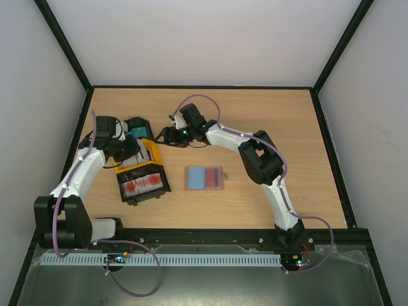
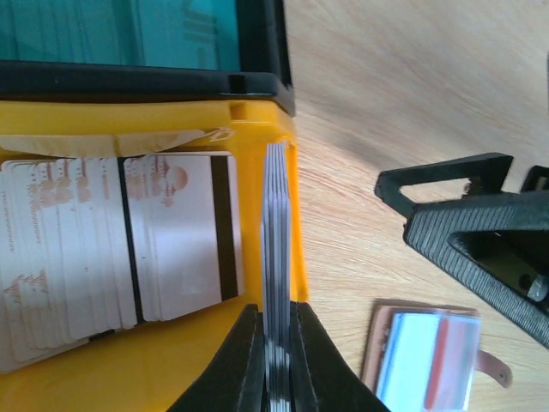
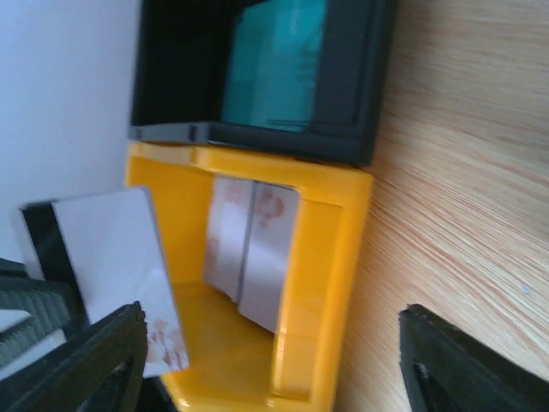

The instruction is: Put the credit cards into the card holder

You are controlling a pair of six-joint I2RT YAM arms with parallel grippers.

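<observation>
A small stack of white cards with a black stripe is held in my left gripper, which is shut on it; in the left wrist view the stack shows edge-on, above the rim of the yellow bin. More white cards (image 2: 64, 245) lie inside the yellow bin (image 3: 322, 292). My right gripper stands open just to the right of this bin, its fingers (image 3: 107, 356) apart with nothing between them and the held stack off to their left. The card holder (image 1: 204, 178), with blue and red inside, lies flat on the table.
Behind the yellow bin is a black bin with teal contents (image 3: 274, 64). In front sits another black bin with red-and-white cards (image 1: 142, 185). Right of the card holder the wooden table (image 1: 274, 127) is clear, apart from the right arm reaching over it.
</observation>
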